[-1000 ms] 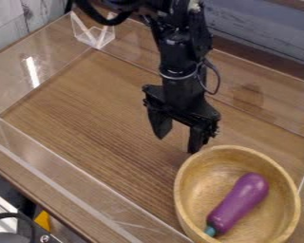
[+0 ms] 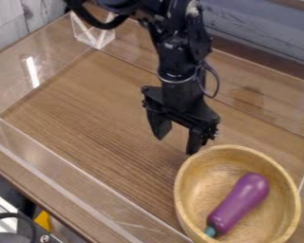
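Note:
My gripper (image 2: 178,133) hangs open over the middle of the wooden surface (image 2: 85,123), its black body reaching up out of the top of the view. Just below and right of it sits a tan bowl (image 2: 193,209) with a purple eggplant (image 2: 243,197) lying in it, its green end toward the lower left.
A clear container (image 2: 94,28) stands at the back left corner. Clear walls edge the surface on the left and right. The left and middle of the surface are bare. A dark cable (image 2: 15,216) shows at the lower left.

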